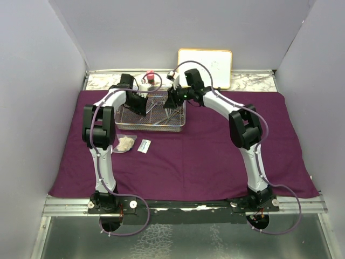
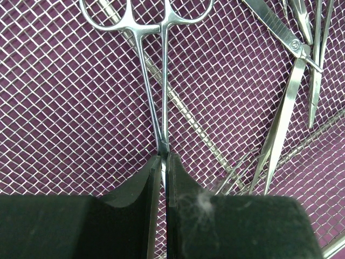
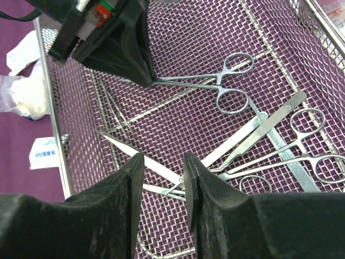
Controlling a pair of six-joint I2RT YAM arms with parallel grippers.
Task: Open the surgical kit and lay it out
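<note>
The wire mesh basket (image 1: 151, 127) holds several steel instruments. My left gripper is shut on a pair of ring-handled forceps, near the joint, in the basket's left part; the same forceps show beside it in the right wrist view. My right gripper hangs part open above the basket's right part, over a cluster of scissors, tweezers (image 3: 269, 127) and other steel tools, with nothing clearly held between its fingers.
A bag of white gauze (image 1: 125, 143) and a small white packet (image 1: 143, 146) lie in front of the basket. A white board (image 1: 207, 59) stands behind. The purple cloth's right half is clear.
</note>
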